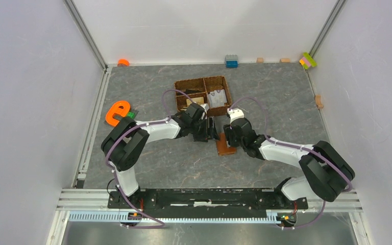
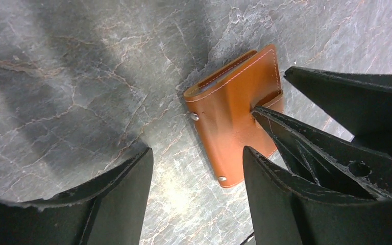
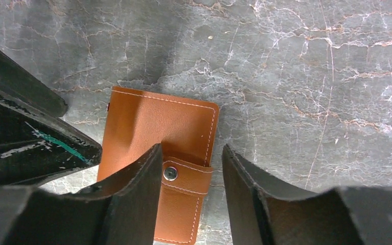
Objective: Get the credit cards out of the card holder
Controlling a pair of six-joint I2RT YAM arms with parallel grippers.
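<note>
The closed brown leather card holder [image 1: 225, 149] lies on the grey table between my two grippers, its snap tab [image 3: 186, 176] fastened across one side. A dark gap shows along its folded edge [image 2: 219, 75]; whether cards sit inside cannot be made out. My left gripper is open, with its fingertips above and around the holder's near side and nothing clasped. Open as well, my right gripper hangs over the tab side, one finger over the leather and the other past its edge. In the left wrist view the right fingers [image 2: 306, 138] cover part of the tab.
Behind the left gripper stands a brown divided basket [image 1: 190, 84] with some items in it. An orange toy [image 1: 117, 111] lies at the left, and blocks [image 1: 231, 61] line the back wall. Table space in front of the holder is clear.
</note>
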